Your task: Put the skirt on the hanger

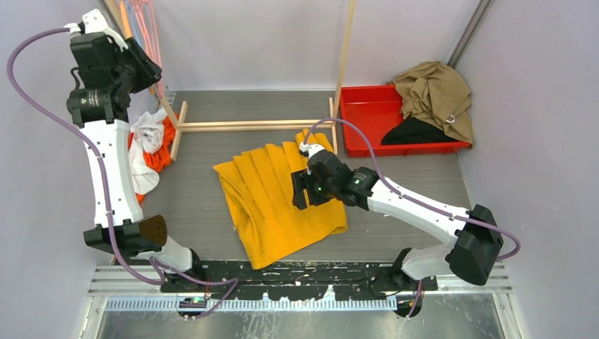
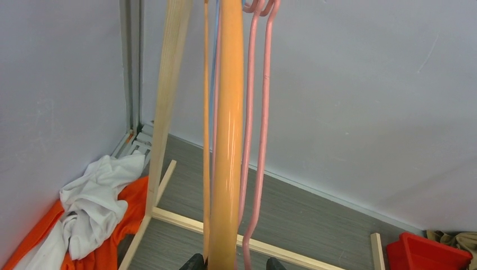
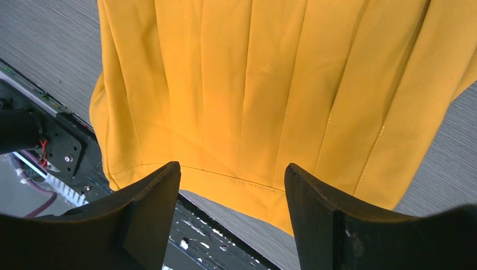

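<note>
The yellow pleated skirt (image 1: 272,201) lies folded on the grey floor. My right gripper (image 1: 302,191) hovers over it, open, with the skirt's hem, grey floor and the black base rail visible below its fingers (image 3: 143,219). Up at the left, my left gripper (image 1: 145,70) is among the hanging hangers; in the left wrist view an orange hanger (image 2: 228,135) runs down between its fingertips at the bottom edge, with pink hangers (image 2: 261,135) beside it. Whether it grips that hanger cannot be told.
A wooden rack (image 1: 251,126) stands behind the skirt. A red tray (image 1: 364,120) holds brown and black cloth at back right. White and orange cloths (image 1: 145,138) lie at left.
</note>
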